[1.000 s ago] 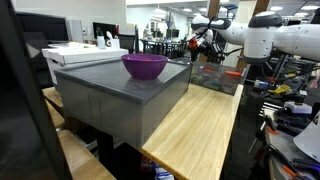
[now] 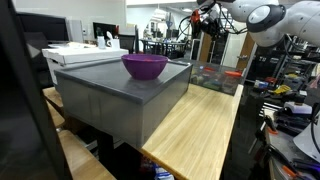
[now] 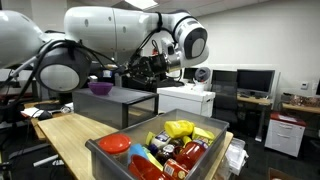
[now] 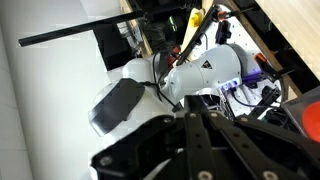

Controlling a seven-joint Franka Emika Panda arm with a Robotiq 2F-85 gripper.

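My gripper (image 3: 156, 68) is raised well above the table, near the storage bin (image 3: 104, 166), in exterior view 2. In exterior view 1 it appears small at the far end (image 2: 203, 22) of the arm, high over the same bin. The dark fingers fill the lower part of the wrist view; they look shut and nothing shows between them. A purple bowl (image 2: 145, 66) rests upright on the grey cabinet-like box (image 2: 125, 112), far from the gripper. The bin holds several items, among them a red lid (image 3: 114, 145) and a yellow item (image 3: 179, 128).
The wooden tabletop (image 2: 195, 135) has a wide bare stretch between the grey box and the robot base (image 4: 212, 70). White containers (image 3: 236, 155) stand beyond the bin. A white box (image 2: 85, 54) is behind the purple bowl.
The arm and gripper have risen from low over the bin to well above it. The purple bowl and grey box have stayed in place.
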